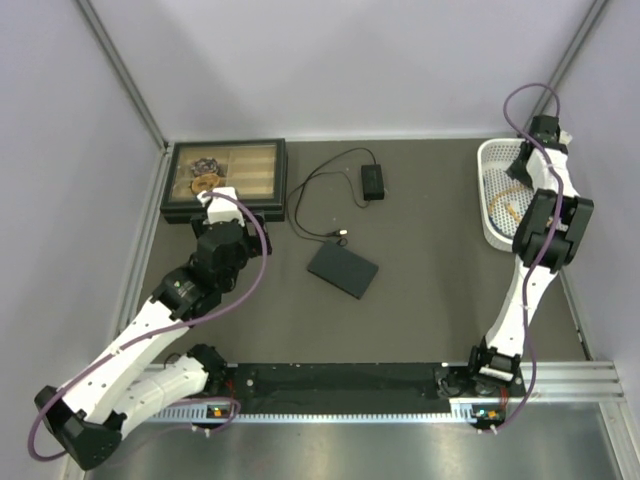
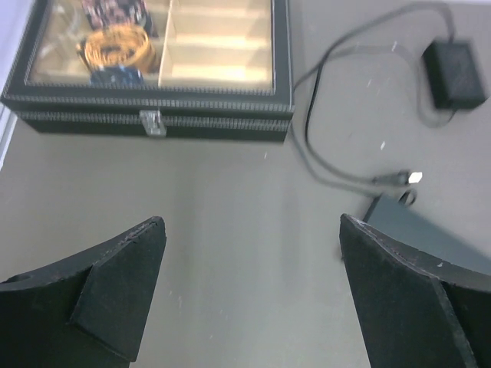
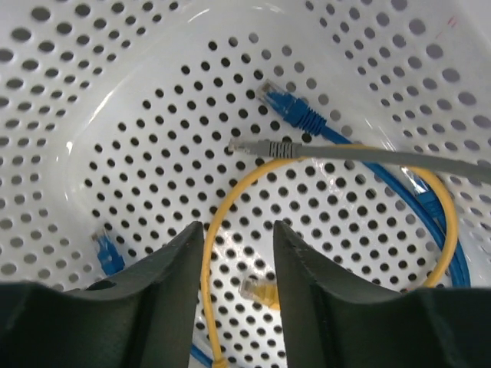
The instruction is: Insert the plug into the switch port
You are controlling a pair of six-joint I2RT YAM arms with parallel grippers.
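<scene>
My right gripper hangs inside a white perforated basket (image 1: 490,212), its fingers apart, over several cables: a blue one with a clear plug (image 3: 295,109), a grey one with a plug (image 3: 265,147) crossing it, and a yellow one (image 3: 230,201), with a yellow plug (image 3: 261,291) below the fingertips, not visibly held. My left gripper stands open over the grey table (image 1: 420,250) at the left. No switch port can be made out.
A compartment box (image 1: 225,180) sits at back left. A black power brick (image 1: 372,182), loose cables and a dark flat slab (image 1: 342,268) lie mid-table. The table's right-middle is clear.
</scene>
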